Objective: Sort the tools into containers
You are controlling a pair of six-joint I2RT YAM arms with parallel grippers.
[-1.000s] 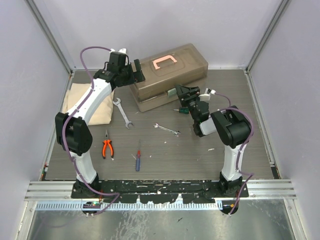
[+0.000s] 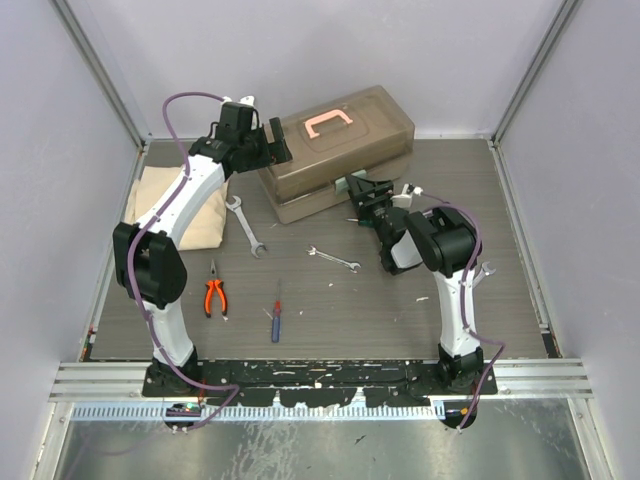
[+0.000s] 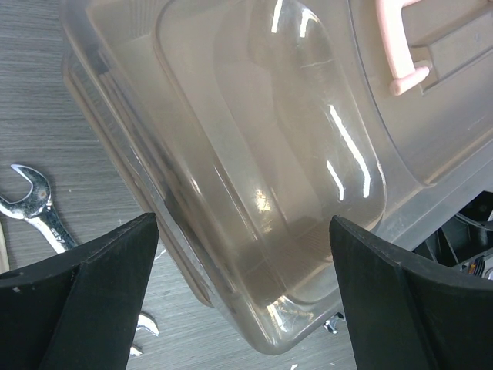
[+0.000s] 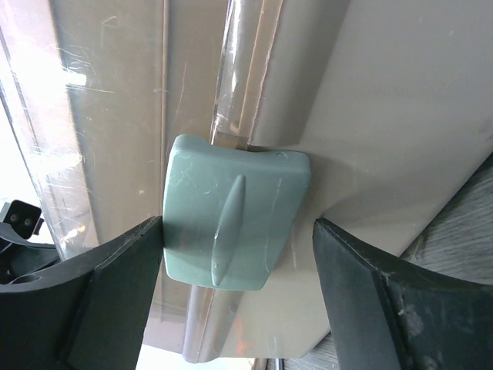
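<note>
A brown see-through toolbox point(image 2: 370, 122) with a pink handle point(image 2: 328, 122) stands shut at the back, turned at an angle. On its front is a pale green latch point(image 4: 235, 212). My right gripper is open, its fingers either side of the latch in the right wrist view. Over the box's left end hangs my left gripper point(image 2: 279, 140), open, with the lid point(image 3: 269, 131) below its fingers and nothing held. On the table lie a large wrench point(image 2: 245, 226), a small wrench point(image 2: 334, 259), orange pliers point(image 2: 215, 292) and a blue-handled screwdriver point(image 2: 276, 322).
A folded beige cloth point(image 2: 205, 222) lies at the left, partly under my left arm. Another wrench point(image 2: 485, 271) is at the right, mostly hidden by my right arm. A green-handled tool point(image 2: 366, 222) lies below my right gripper. The front middle of the table is open.
My right gripper has moved a little left, toward the latch, and its arm has swung leftward, uncovering the wrench at the right. The left arm and the toolbox look nearly still.
</note>
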